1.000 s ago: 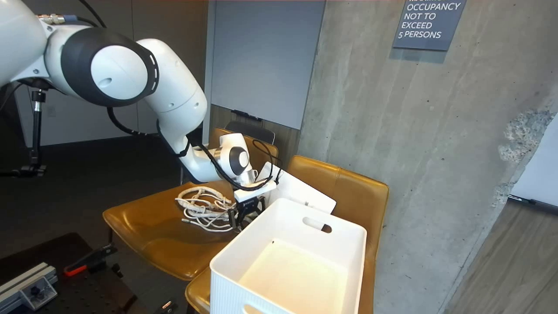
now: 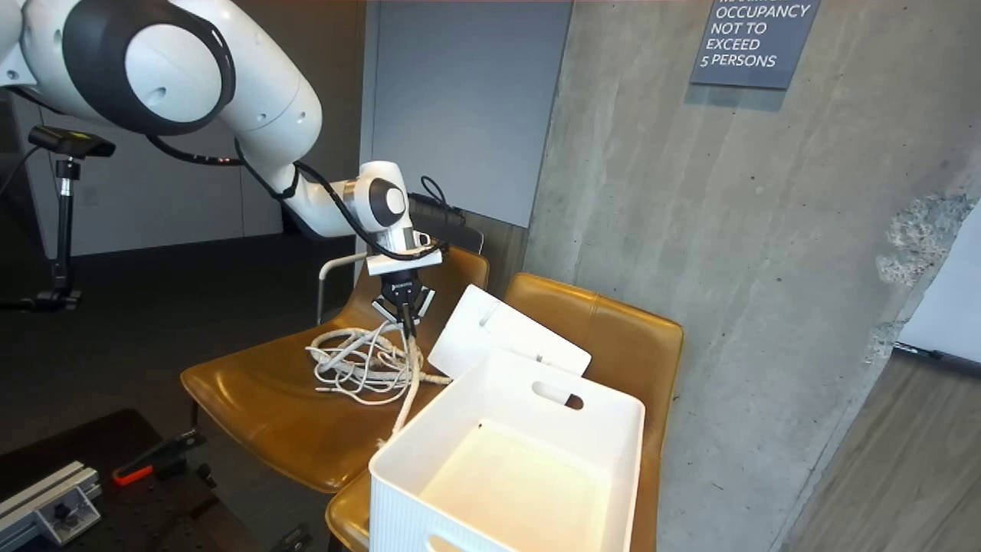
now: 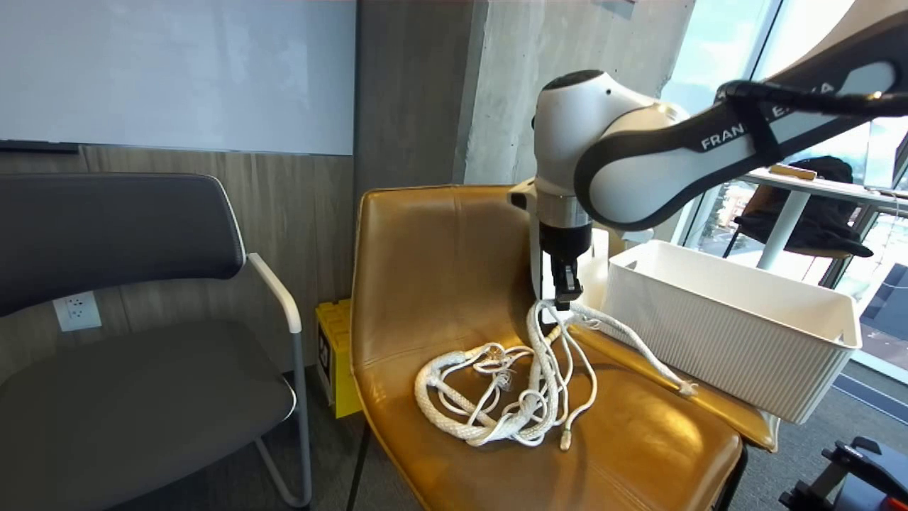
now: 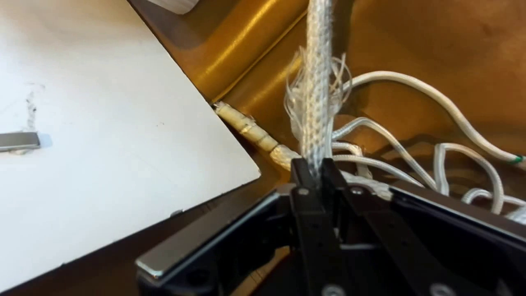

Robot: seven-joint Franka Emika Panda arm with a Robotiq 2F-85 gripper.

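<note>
White rope (image 3: 502, 426) lies in loose coils on the brown chair seat, with thinner white cords tangled among it. My gripper is shut on one braided strand of the rope (image 4: 317, 89), seen between the black fingertips in the wrist view. In exterior view 1 my gripper (image 2: 407, 326) hangs above the chair, at the right side of the coils, and the held strand runs down from it toward the bin. The white bin (image 2: 515, 460) stands open to the right, with no rope visible inside.
A white flat panel (image 2: 506, 326) leans behind the bin, close beside my gripper in the wrist view. Another brown chair (image 2: 607, 322) stands under the bin. A dark chair (image 3: 136, 366) is to the left in exterior view 2. Open seat lies in front of the coils.
The arm has risen and moved left, away from beside the bin to above the seat. A strand of rope now hangs from my gripper.
</note>
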